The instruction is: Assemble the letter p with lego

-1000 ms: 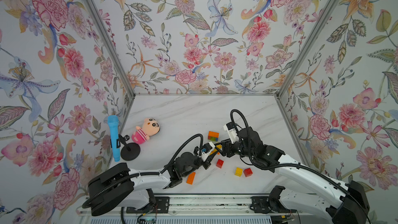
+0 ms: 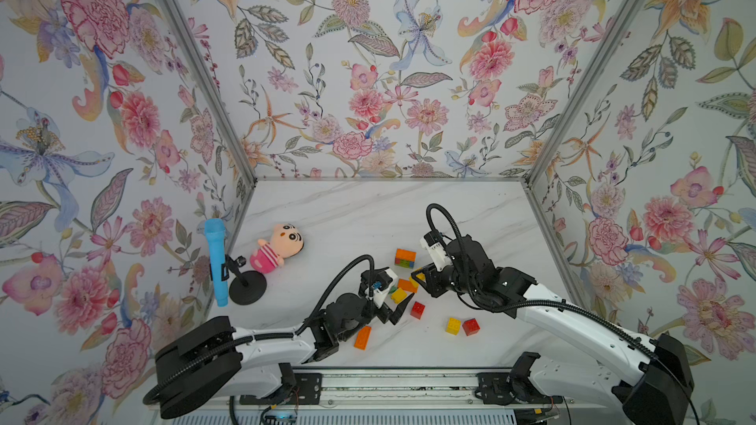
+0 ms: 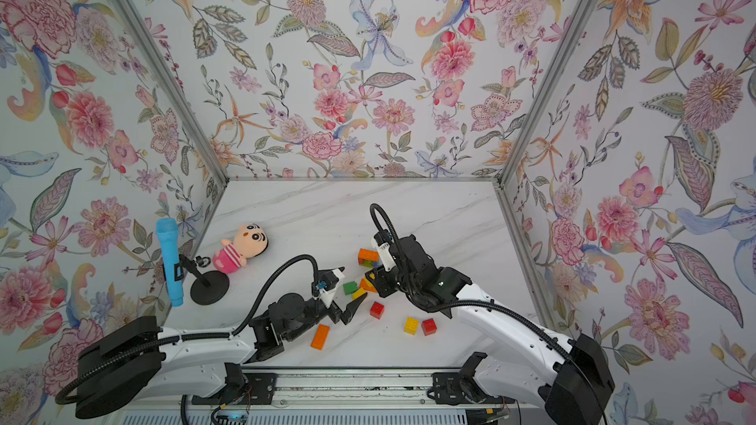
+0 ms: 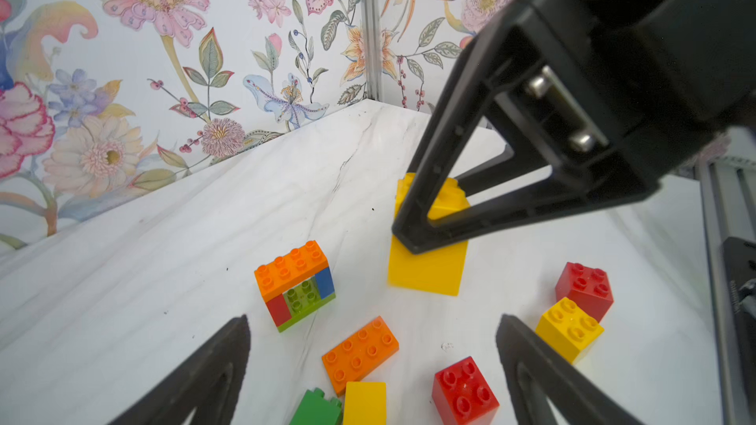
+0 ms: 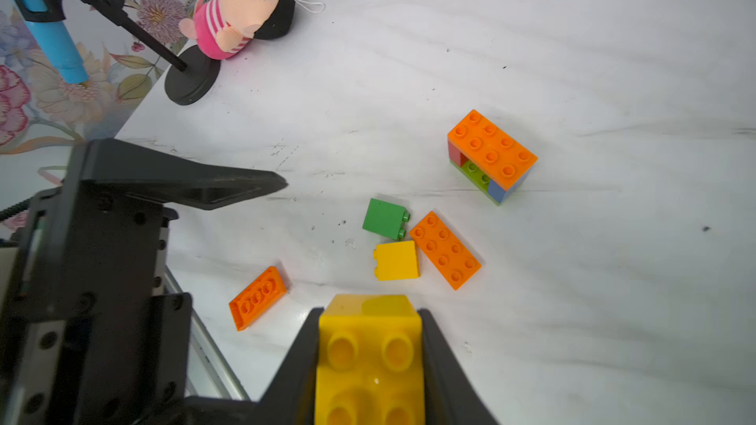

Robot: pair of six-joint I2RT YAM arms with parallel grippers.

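Observation:
My right gripper is shut on a yellow brick, held above the table; the left wrist view shows that brick (image 4: 429, 267) too. My left gripper stands wide open and empty, just left of the right one. Farther back sits a built piece (image 4: 295, 283): an orange brick on top, red and blue bricks below it, a green base, with a gap in its middle. Between the grippers and this piece lie an orange brick (image 5: 445, 250), a yellow brick (image 5: 397, 261) on its side and a green brick (image 5: 386, 218).
A red brick (image 4: 464, 393) lies near the front, with a yellow brick (image 4: 571, 329) and another red brick (image 4: 584, 289) to the right. Another orange brick (image 5: 257, 299) lies near the left arm. A doll (image 2: 277, 248) and microphone stand (image 2: 247, 287) occupy the left; the back table is clear.
My left gripper has opened and drawn back leftward from the right gripper, and the two now stand apart. My right gripper has shifted slightly left and keeps the yellow brick.

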